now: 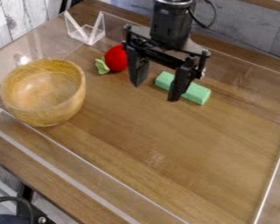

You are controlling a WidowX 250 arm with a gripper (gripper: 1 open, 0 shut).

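The black gripper hangs over the upper middle of the wooden table, its two fingers spread wide with nothing seen between them. Behind it lies a green block, tilted along a diagonal and partly covered by the gripper. A red round object with a small green piece beside it sits left of the gripper, partly behind it.
A large yellow bowl fills the left side. A clear plastic holder stands at the back left. The front and right of the table are clear.
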